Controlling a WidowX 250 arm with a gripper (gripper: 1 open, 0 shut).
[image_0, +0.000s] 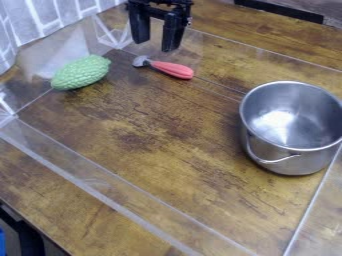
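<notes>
At the top centre of the camera view hangs my black gripper (156, 30), its two fingers apart and pointing down, with nothing seen between them. Below it on the wooden table (147, 180) lies a utensil with a pink handle (174, 70) and a small metal head. A green bumpy vegetable-like object (80, 73) lies at the left. A steel pot (287, 150) stands at the right.
A clear tray or sheet edge (94, 185) runs along the left and front of the work area. A pale patterned cloth (34, 25) is at the back left. The middle of the table is otherwise clear.
</notes>
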